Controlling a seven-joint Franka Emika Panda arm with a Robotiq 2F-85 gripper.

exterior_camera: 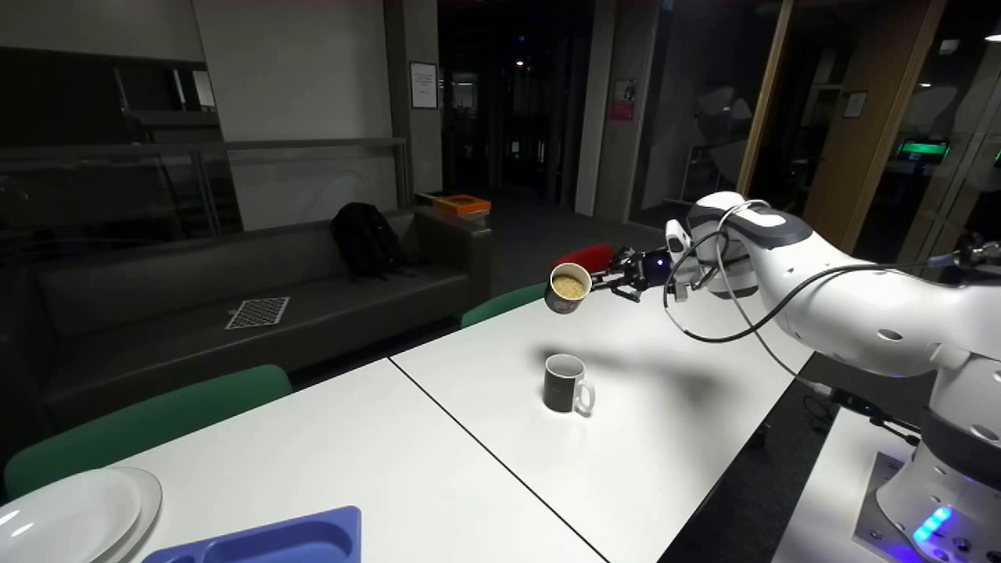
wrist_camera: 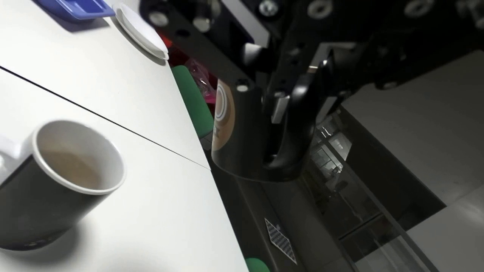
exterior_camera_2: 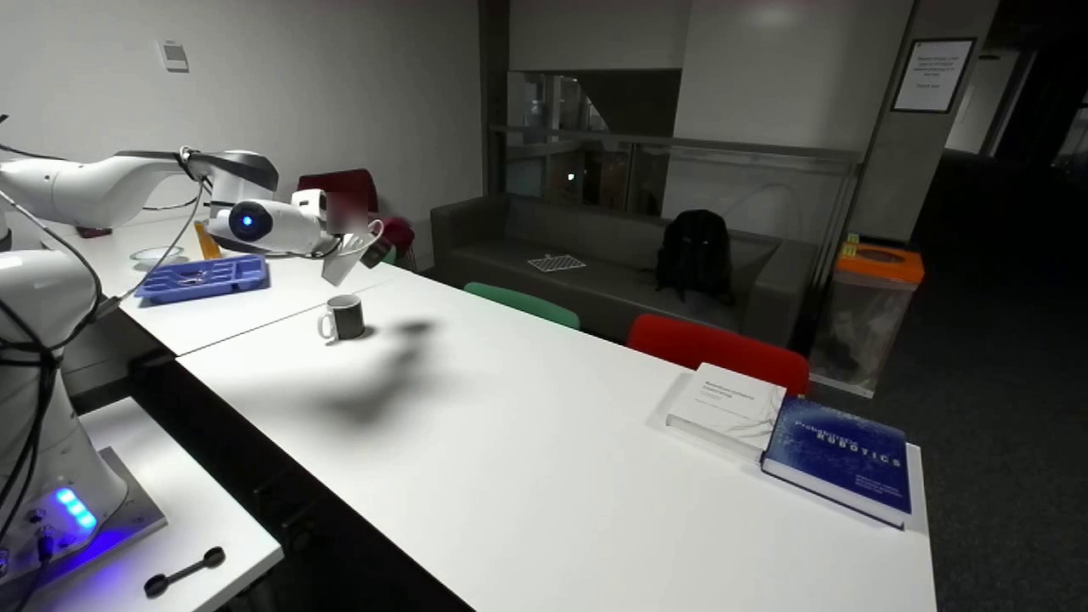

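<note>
A dark cup with an orange patch [wrist_camera: 224,120] is held up over the table, and my gripper [exterior_camera: 600,280] is shut on its side. In exterior view 1 the cup [exterior_camera: 565,299] leans its mouth toward the camera, showing tan contents inside. Below it on the table stands an upright dark mug [exterior_camera: 561,386] with a white inside and a white handle. From the wrist, this mug [wrist_camera: 41,204] appears at lower left with something brownish in its bottom. The held cup's mouth is hidden behind the gripper's black linkage in that view.
A blue tray [exterior_camera: 342,521] and stacked white plates [exterior_camera: 141,493] lie on the adjoining table. Two books, one white [exterior_camera_2: 724,403] and one blue [exterior_camera_2: 841,454], rest at the far end. Clear tabletop surrounds the mug. Green chairs [exterior_camera: 188,403] line the far edge.
</note>
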